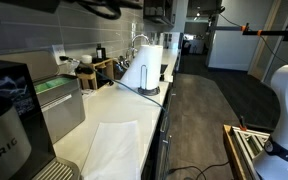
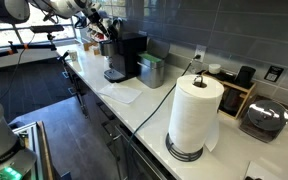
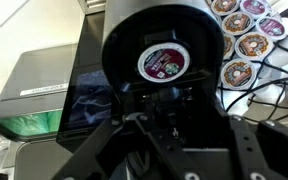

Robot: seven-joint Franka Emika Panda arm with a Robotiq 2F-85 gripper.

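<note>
In the wrist view a coffee pod (image 3: 164, 62) with a dark red printed lid lies inside the round dark opening of the coffee maker (image 3: 149, 18). My gripper is just below the pod in that view, its dark fingers closed in on a black part that I cannot make out clearly. The silver Keurig body (image 1: 6, 145) fills the lower left of the first exterior view. From the second exterior view, the arm reaches over the machine at the far left end of the counter.
Several loose pods (image 3: 238, 73) lie to the right of the machine, with black cables nearby. A metal canister (image 1: 59, 105) stands beside it. A white sheet (image 1: 114, 150) covers part of the counter, and a paper towel roll (image 2: 194, 115) stands farther along.
</note>
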